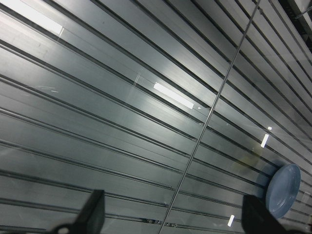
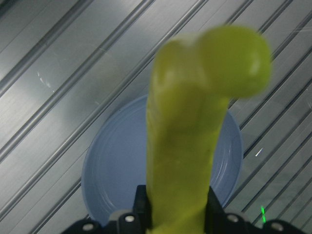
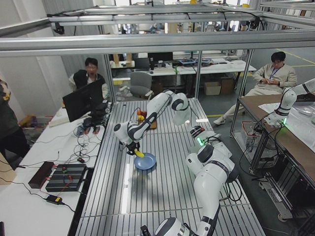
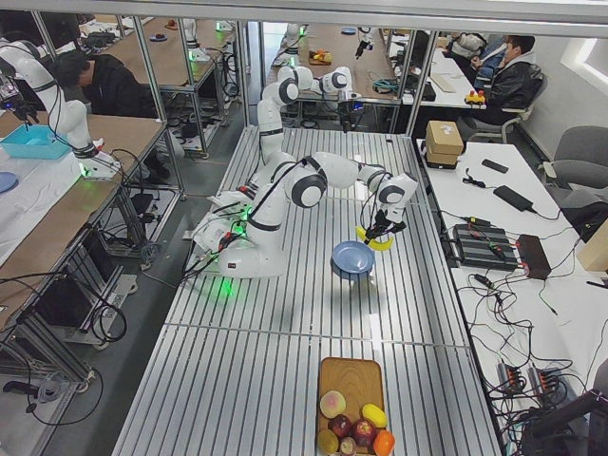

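Observation:
My right gripper (image 3: 134, 149) (image 4: 382, 230) is shut on a yellow banana (image 3: 139, 153) (image 4: 376, 242) (image 2: 181, 136), held over the far-left edge of a blue plate (image 3: 145, 162) (image 4: 352, 258). The banana fills the middle of the right wrist view and hides part of the plate (image 2: 112, 161). My left gripper is open and empty above the bare slatted table, with the plate (image 1: 283, 190) at the lower right of its view.
A wooden tray (image 4: 350, 380) of assorted fruit stands on the slatted table (image 4: 237, 399), partly behind the right arm in the camera left view. Cables and boxes cover the white side bench (image 3: 39, 142). The table around the plate is clear.

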